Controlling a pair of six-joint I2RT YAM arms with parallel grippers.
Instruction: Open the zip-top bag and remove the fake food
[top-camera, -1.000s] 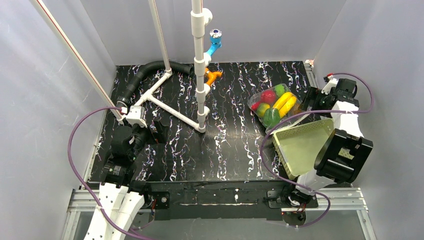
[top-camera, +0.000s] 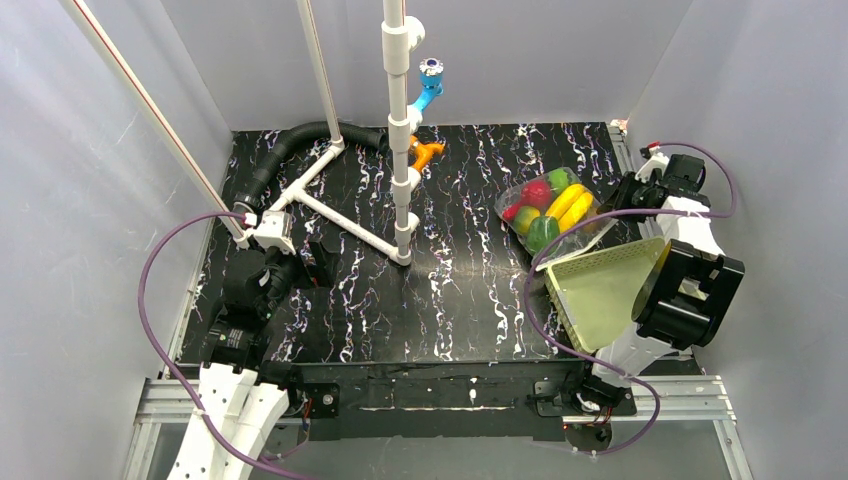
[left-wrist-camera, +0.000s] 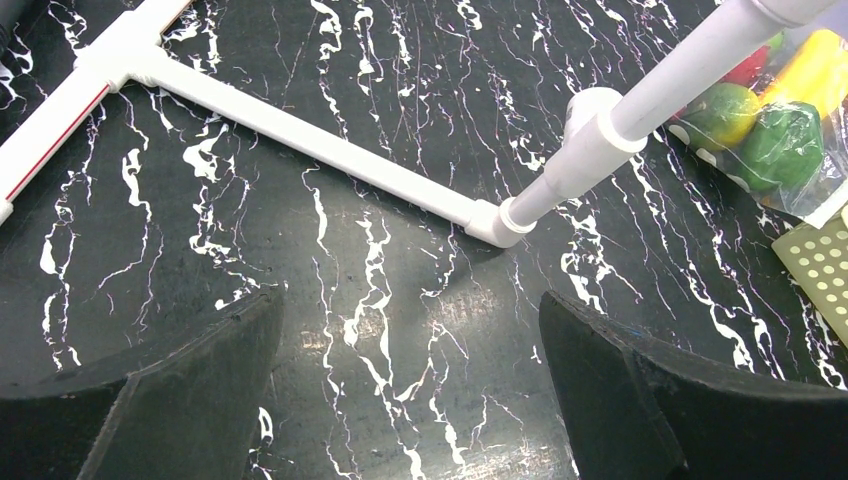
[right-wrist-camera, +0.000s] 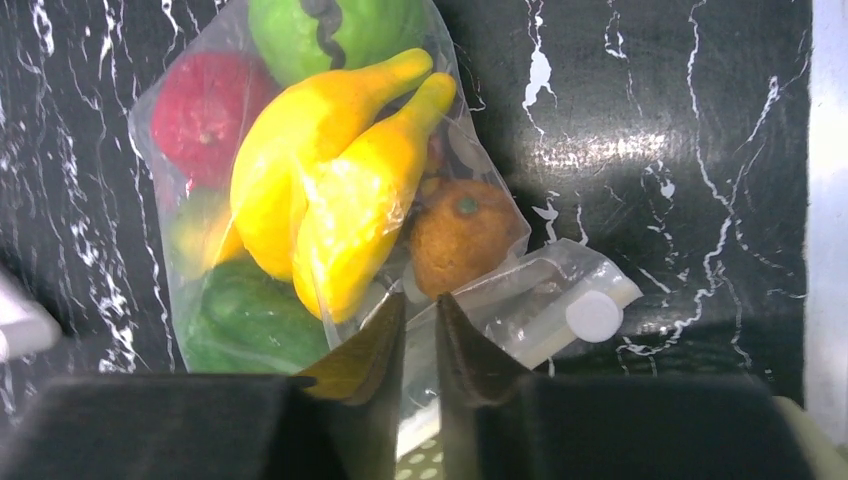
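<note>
The clear zip-top bag (top-camera: 560, 207) lies at the right side of the table, full of fake food. Through its film in the right wrist view show two yellow squashes (right-wrist-camera: 345, 190), a brown-orange fruit (right-wrist-camera: 462, 235), a red one (right-wrist-camera: 210, 115) and green ones. Its white zip strip with a round slider (right-wrist-camera: 594, 316) runs along the edge nearest the basket. Over that edge is my right gripper, its fingers a narrow gap apart; whether film is between them is unclear. My left gripper stands wide open over bare table, holding nothing.
A pale green basket (top-camera: 560, 308) stands in front of the bag. White pipes (top-camera: 345, 222) rise mid-table, between my left gripper and the bag. A purple cable (top-camera: 527, 290) loops across the bag's corner in the top view. The table's front middle is clear.
My right gripper has shifted slightly left toward the bag, and its fingers have drawn closer together. The left arm and the bag's contents look unmoved.
</note>
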